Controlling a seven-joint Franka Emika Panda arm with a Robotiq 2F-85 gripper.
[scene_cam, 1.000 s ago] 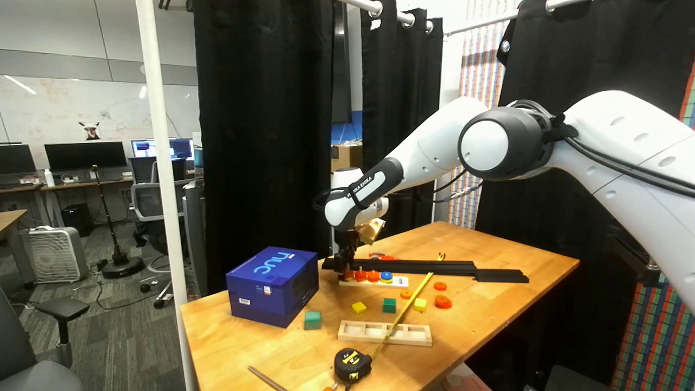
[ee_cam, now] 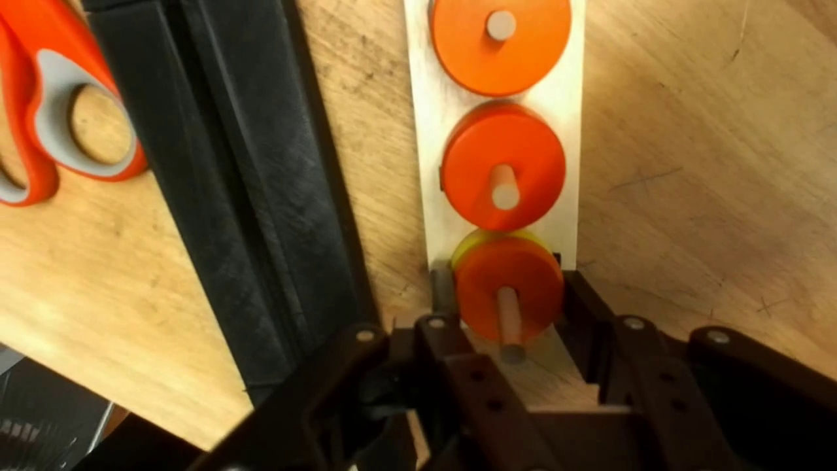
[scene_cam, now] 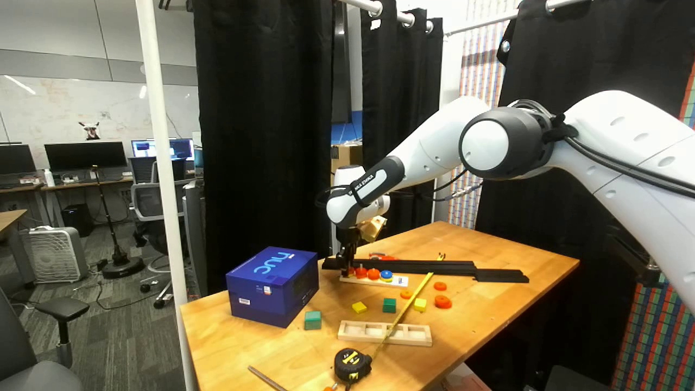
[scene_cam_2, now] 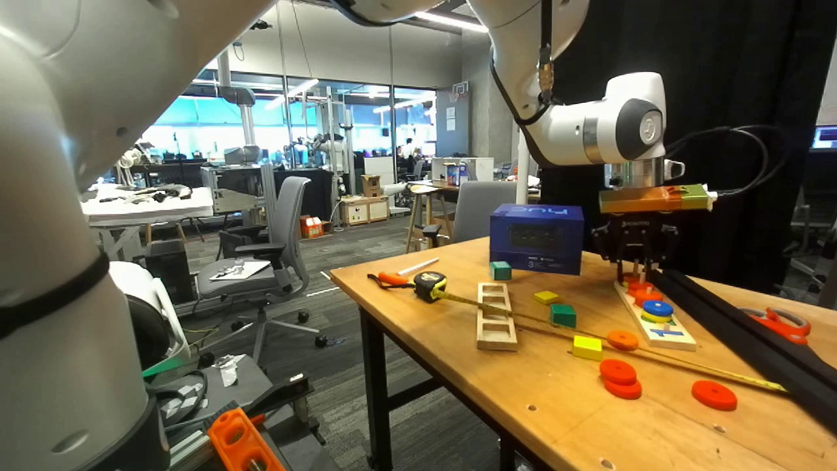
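Note:
A pegboard with a pale base carries round discs on upright pegs. At its near end in the wrist view, my gripper is shut on an orange disc that is still around the tallest visible peg. A yellow disc shows beneath it. Two more pegs bear a red-orange disc and an orange disc. At the near end in exterior view 2, a blue disc sits above a yellow one. Fingers hide part of the far end.
Black rails run close beside the pegboard, with orange scissors beyond. A blue box stands near the gripper. Loose discs, blocks, a wooden tray and a tape measure occupy the table's front.
My gripper and wrist have shifted very slightly up and to the right in exterior view 1. The pegboard's gripped end has risen slightly; the other table objects look unmoved.

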